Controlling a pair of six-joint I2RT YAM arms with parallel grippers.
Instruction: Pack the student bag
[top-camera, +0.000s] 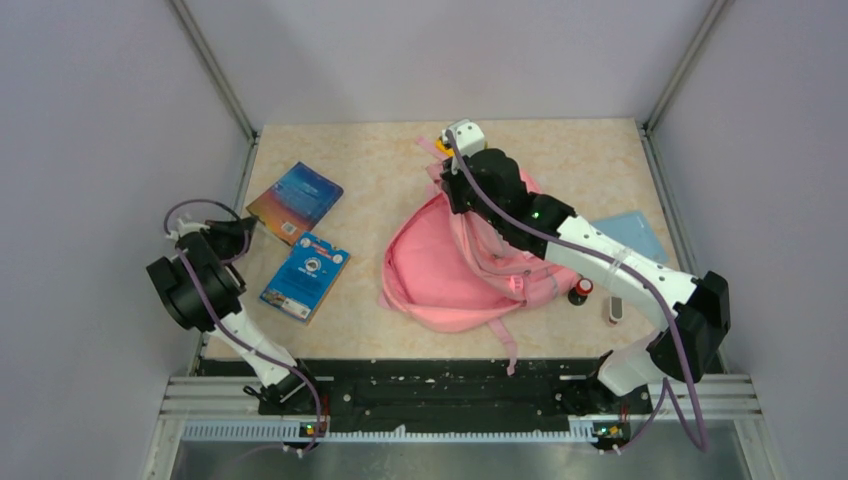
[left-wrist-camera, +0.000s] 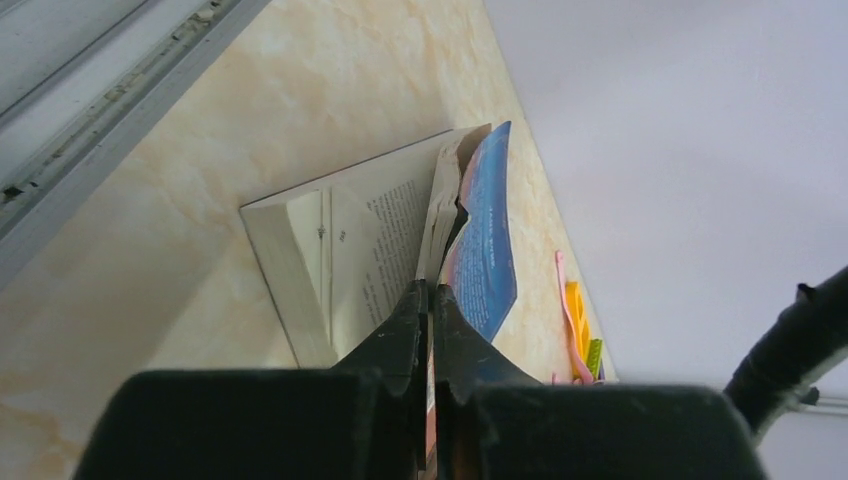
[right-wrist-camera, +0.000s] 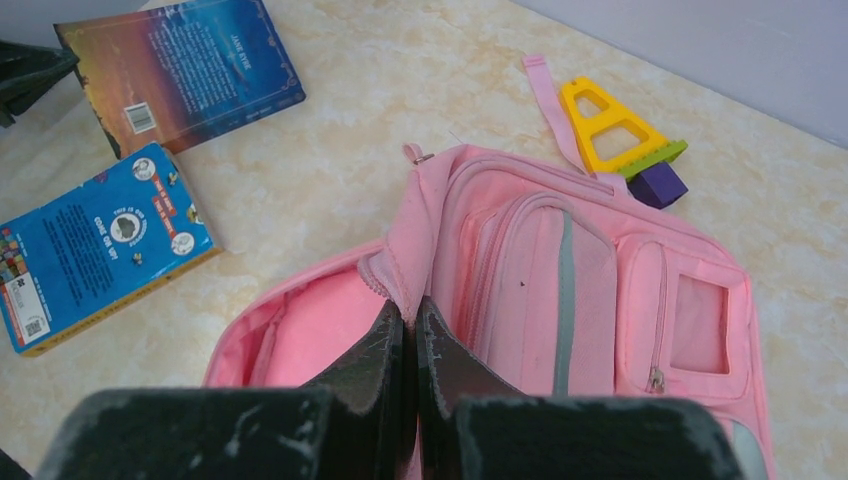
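A pink student bag (top-camera: 425, 260) lies open in the middle of the table. My right gripper is shut on the folded edge of its fabric, raising it into a peak. At the left lies a blue and orange book (top-camera: 305, 195), back cover up in the top view. The left wrist view shows its cover (left-wrist-camera: 487, 225) and some pages bent up from the rest of the book. My left gripper is shut at that opening; whether a page or the cover is pinched is unclear. A second blue book (top-camera: 306, 276) lies flat nearby.
A yellow triangular piece (right-wrist-camera: 612, 128) and a purple block (right-wrist-camera: 660, 185) lie behind the bag. Right of it are a red-topped bottle (top-camera: 580, 291), a small white item (top-camera: 615, 310) and a pale blue folder (top-camera: 632, 238). Bare tabletop separates books and bag.
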